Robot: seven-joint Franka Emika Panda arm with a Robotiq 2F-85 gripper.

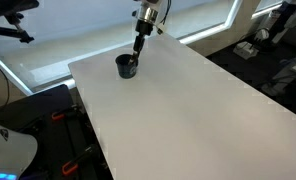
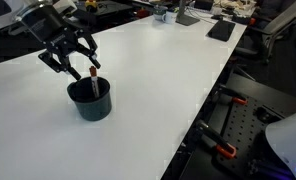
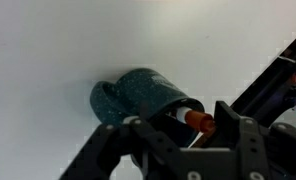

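Observation:
A dark mug (image 2: 90, 100) stands upright on the white table, its handle (image 3: 108, 100) toward the left in the wrist view. A marker with a red-orange end and a white body (image 2: 94, 80) stands in the mug, its top above the rim. My gripper (image 2: 86, 66) is right over the mug with its fingers apart. In the wrist view the marker's orange end (image 3: 199, 121) shows between the spread fingers; whether either finger touches it I cannot tell. From the far side, the gripper (image 1: 137, 54) reaches down to the mug (image 1: 126, 66).
Most of the white table (image 1: 178, 110) is bare. Near its edge stands a dark frame (image 2: 233, 125) with a white robot part (image 2: 288, 140). Several small items and a dark flat object (image 2: 221, 30) lie at the far end.

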